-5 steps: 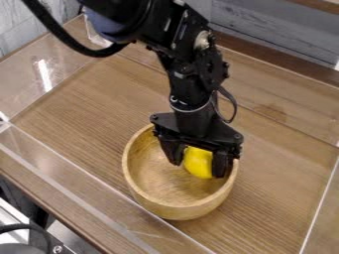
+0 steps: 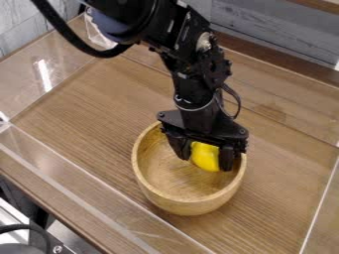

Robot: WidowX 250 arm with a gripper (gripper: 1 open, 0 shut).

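Note:
A round tan wooden bowl [image 2: 172,184] sits near the middle of the table. A yellow object [image 2: 207,157] is in its right part, partly hidden by my black gripper [image 2: 204,149], which reaches down from above over the bowl. The fingers are around or against the yellow object; whether they are closed on it I cannot tell.
Bare wooden table surface lies left and right of the bowl, bordered by pale raised edges at the back and sides. Dark cables show at the lower left and upper left.
The gripper, bowl and yellow object have shifted slightly to the right, with a small change in the gripper's angle.

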